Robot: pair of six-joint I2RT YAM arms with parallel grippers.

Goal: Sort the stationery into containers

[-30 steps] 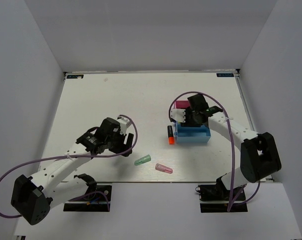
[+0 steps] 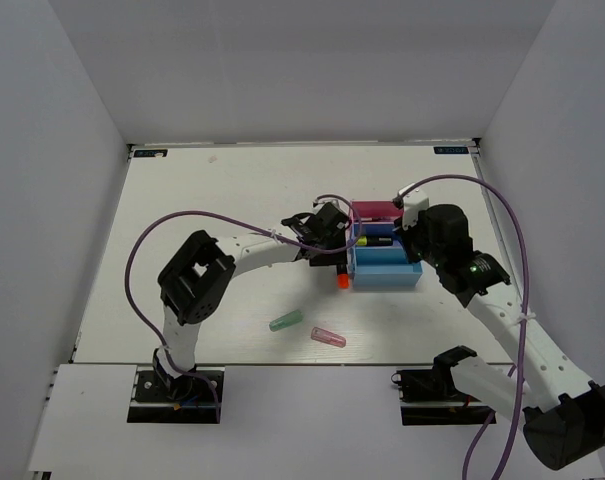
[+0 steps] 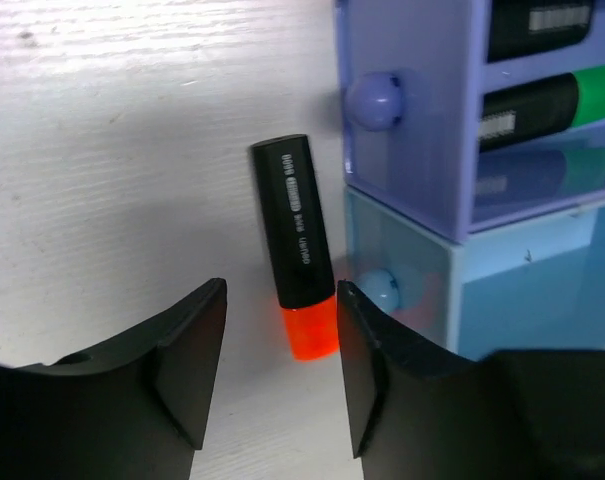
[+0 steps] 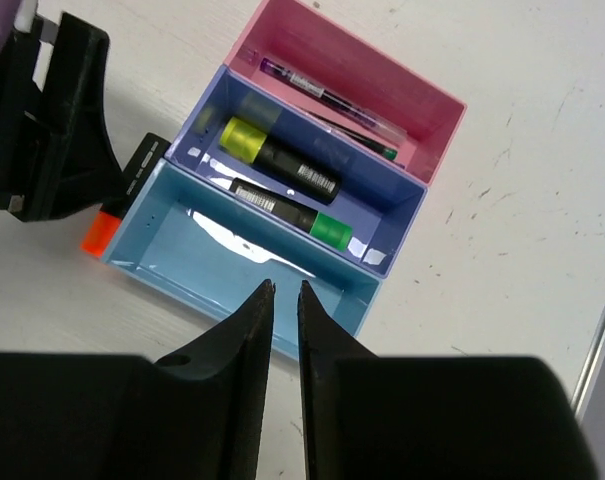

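Observation:
A black marker with an orange cap (image 3: pixel 297 230) lies on the table along the left side of the three-compartment container. My left gripper is open right over it, nothing held. My right gripper hangs above the container, its fingertips a small gap apart and nothing seen between them. The pink compartment (image 4: pixel 422 140) holds thin pens (image 4: pixel 332 100); the blue middle one holds a yellow-ended marker (image 4: pixel 292 165) and a green-capped marker (image 4: pixel 287 210); the light blue one (image 4: pixel 192 245) is empty.
A green item (image 2: pixel 285 320) and a pink item (image 2: pixel 328 336) lie on the table toward the front edge. The table is clear at the left back and to the right of the container.
My left gripper has moved right and toward the back, over the orange-capped marker. My right arm has drawn back to the right from over the container's middle.

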